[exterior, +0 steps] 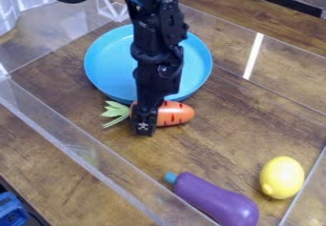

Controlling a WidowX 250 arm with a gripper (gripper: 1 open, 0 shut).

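The black gripper (145, 121) reaches down over a toy carrot (174, 114), its fingertips low against the carrot's leafy end, near where the green leaves (116, 112) join the orange body. The gripper is open; whether both fingers straddle the carrot is hard to make out. Just behind it lies a blue plate (106, 62), partly hidden by the arm.
A purple eggplant (214, 197) lies at the front right, and a yellow lemon (281, 176) to its right. Clear plastic walls edge the wooden surface at left and right. The surface right of the plate is clear.
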